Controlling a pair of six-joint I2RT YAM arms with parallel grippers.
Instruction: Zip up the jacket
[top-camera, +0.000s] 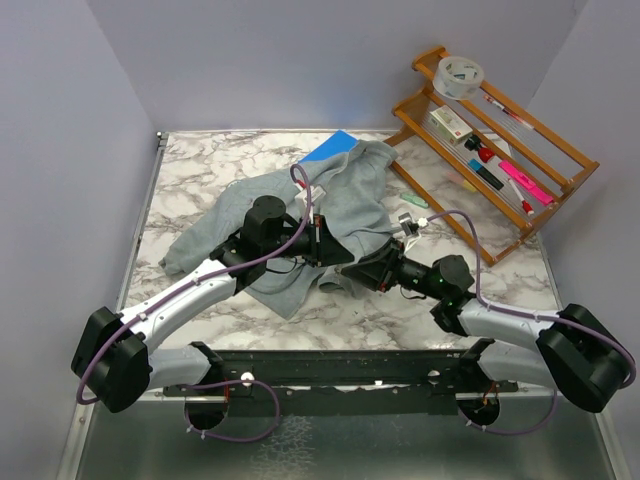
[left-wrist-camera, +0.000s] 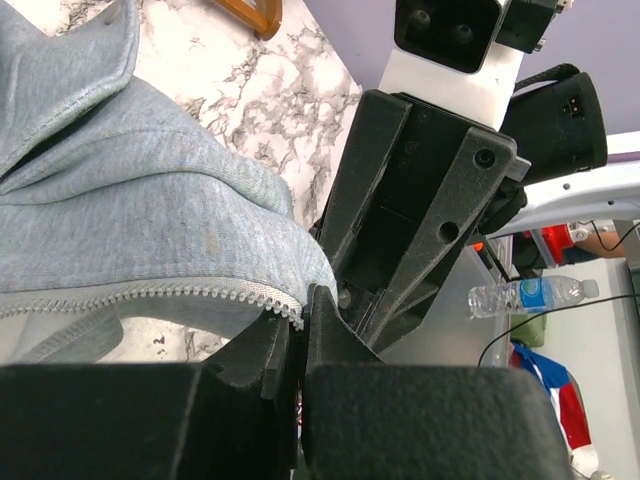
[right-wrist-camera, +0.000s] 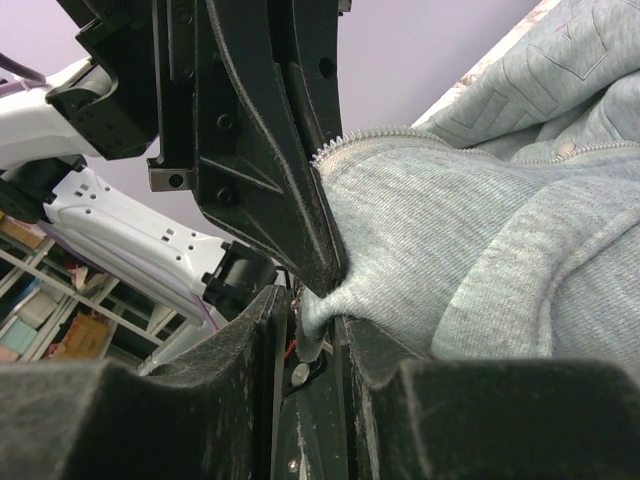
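Observation:
The grey jacket (top-camera: 225, 225) lies spread on the marble table under both arms. In the left wrist view its toothed zipper (left-wrist-camera: 180, 293) runs to my left gripper, which is shut on the jacket's zipper edge. My right gripper is at the same spot, close against the left one, with grey fabric at and between its fingertips; how far its fingers are apart is hard to see. The zipper teeth (right-wrist-camera: 380, 135) also show in the right wrist view, along the top of the fold.
A wooden rack (top-camera: 420, 110) with tape, boxes and markers stands at the back right. A blue sheet (top-camera: 330, 142) lies behind the jacket. Bare marble (top-camera: 180, 170) shows at the back left and along the front.

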